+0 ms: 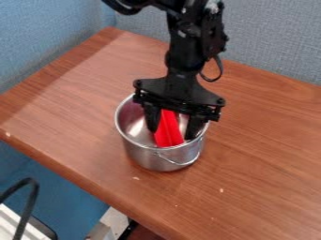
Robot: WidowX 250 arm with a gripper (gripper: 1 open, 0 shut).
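Note:
A black robot arm reaches down from the top of the camera view, its gripper (170, 120) lowered into a silver metal pot (156, 158) with a wire handle. A bright red object (168, 133) stands inside the pot between the dark fingers. Whether the fingers are closed on it or apart from it is unclear, as the gripper body hides much of the contact.
The pot sits on a wooden table (257, 159), clear to the right and back left. Blue-grey padded walls stand behind and at left. Below the table's left edge are a cable and a white object.

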